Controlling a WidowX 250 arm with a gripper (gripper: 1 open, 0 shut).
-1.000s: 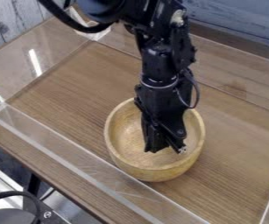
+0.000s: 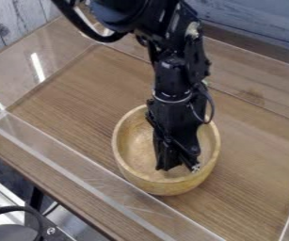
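A round tan bowl (image 2: 134, 160) sits on the wooden table, near the middle of the camera view. My black gripper (image 2: 178, 158) reaches down from the top into the bowl, its tips low over the bowl's inside. It is shut, and I see nothing held between its fingers, though the dark tips are hard to make out. The arm hides part of the bowl's back rim and inside.
The wooden table (image 2: 72, 113) is clear to the left and right of the bowl. A clear strip runs along the front left edge. A pale plank wall stands behind, and black cabled hardware is at the bottom left.
My gripper has shifted slightly within the bowl, its tips a little lower. The bowl stays about where it was.
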